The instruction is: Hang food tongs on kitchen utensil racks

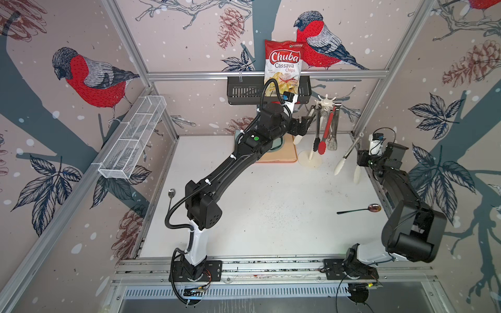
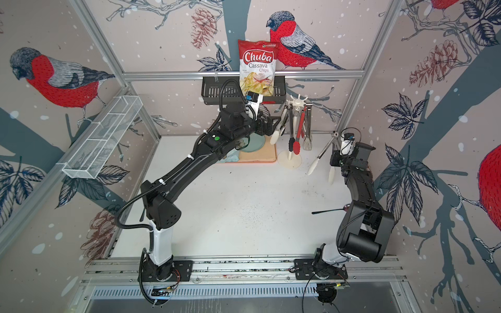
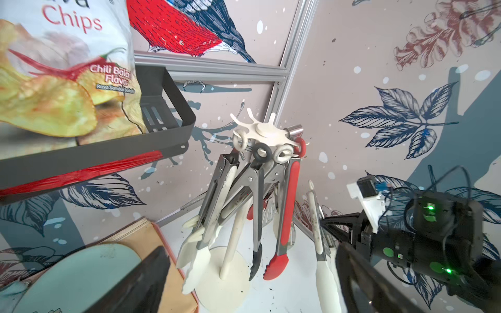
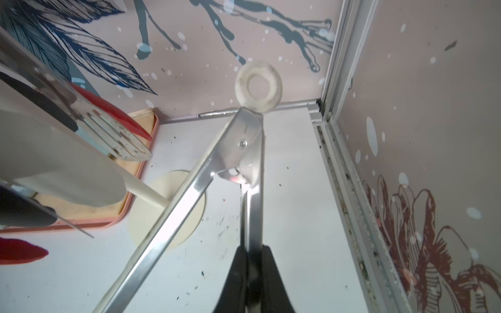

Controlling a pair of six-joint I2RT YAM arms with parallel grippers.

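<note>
Metal tongs with white tips and a white ring (image 4: 258,86) at the hinge end are held upright by my right gripper, shut on one arm; their other arm (image 4: 177,214) splays to the left. In the top left view these tongs (image 1: 346,155) hang at the right, clear of the rack. The white rack (image 3: 263,136) has curved hooks radiating from its hub. White-tipped tongs (image 3: 214,208), black-tipped tongs (image 3: 258,208) and red tongs (image 3: 288,208) hang from it. My left gripper (image 1: 308,125) is left of the rack, open, its fingers (image 3: 141,284) spread wide and empty.
A dark wall basket (image 3: 156,120) holds the chip bag (image 3: 62,78), left of the rack. Below lie a tray (image 1: 284,152) with a plate, and a round base (image 1: 310,159). A spoon (image 1: 373,207) lies front right. The table's middle is free.
</note>
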